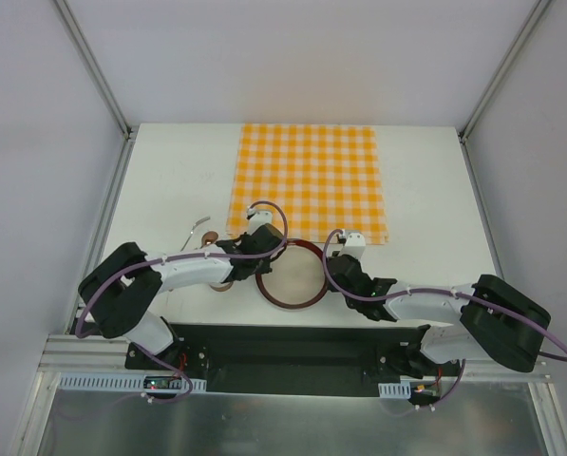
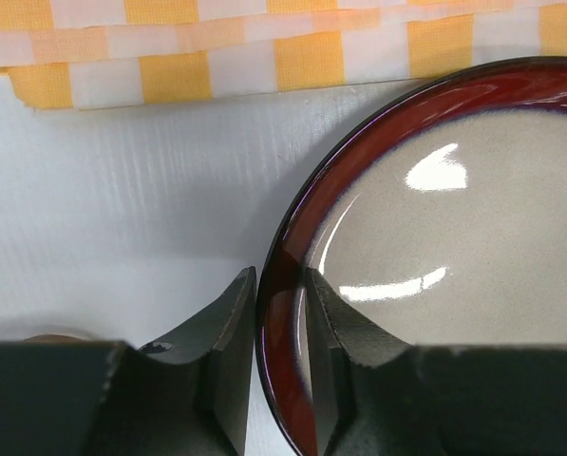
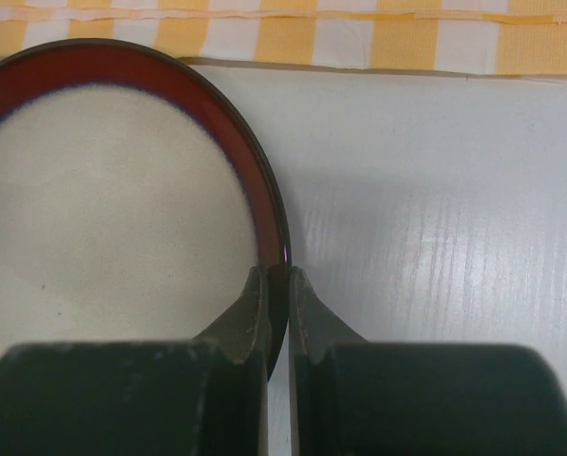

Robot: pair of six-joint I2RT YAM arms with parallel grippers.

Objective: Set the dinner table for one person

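Note:
A red-rimmed plate with a beige centre (image 1: 291,277) lies on the white table just in front of the orange checked placemat (image 1: 304,171). My left gripper is open at the plate's left rim, its fingertips either side of or on the dark red rim. My right gripper is shut on the plate's right rim, seen in the right wrist view. In the top view both wrists partly hide the rim.
Cutlery (image 1: 199,223) and brown round items (image 1: 210,237) lie left of the plate, partly under the left arm. The table is clear at the back left and along the right side.

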